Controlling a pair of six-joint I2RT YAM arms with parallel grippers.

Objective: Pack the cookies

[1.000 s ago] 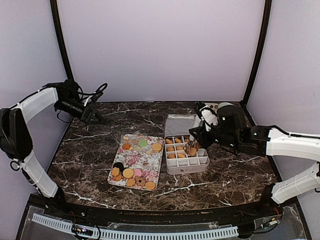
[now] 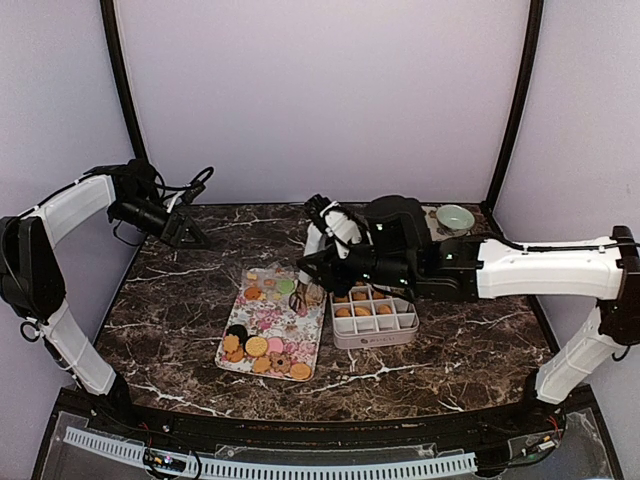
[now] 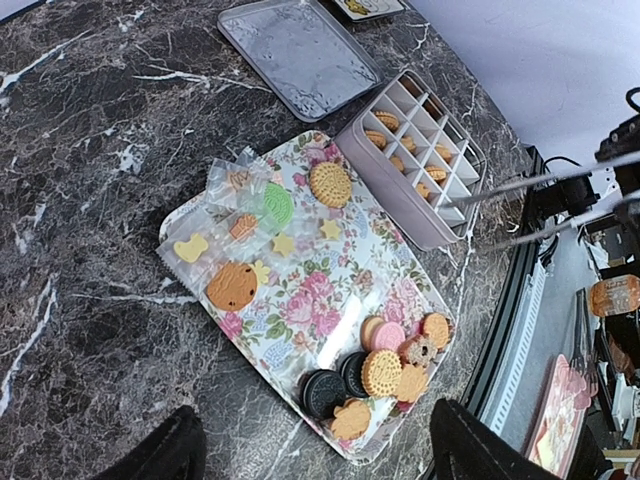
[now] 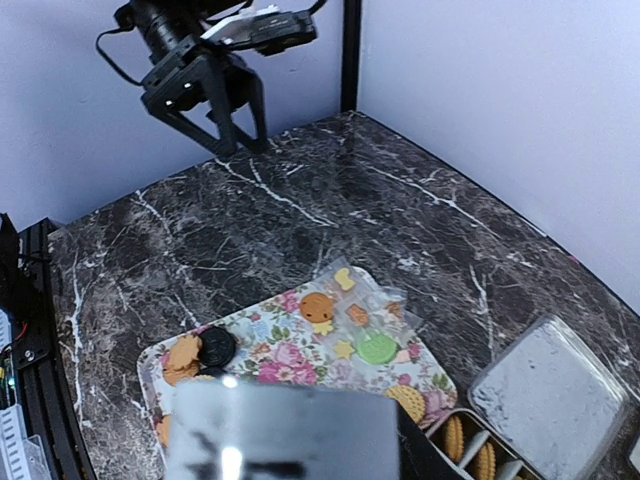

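Observation:
A flowered tray (image 3: pixel 300 305) carries assorted cookies, with black cookies (image 3: pixel 324 394), a green cookie (image 4: pixel 376 347) and plastic wrappers (image 3: pixel 240 185) among them. To its right stands a compartment box (image 2: pixel 375 334) with biscuits in several cells. My right gripper (image 2: pixel 310 280) hangs over the tray's right side, left of the box; what sits between its fingers is unclear, as its pale body fills the lower right wrist view. My left gripper (image 2: pixel 182 230) is raised at the back left, away from the tray, its fingers apart and empty.
A clear lid (image 3: pixel 300 65) lies behind the box, and a green bowl (image 2: pixel 455 217) stands at the back right. The dark marble table (image 2: pixel 170 310) is bare on the left and along the front.
My right gripper has moved left from over the box to above the tray's right side. The left arm has stayed where it was.

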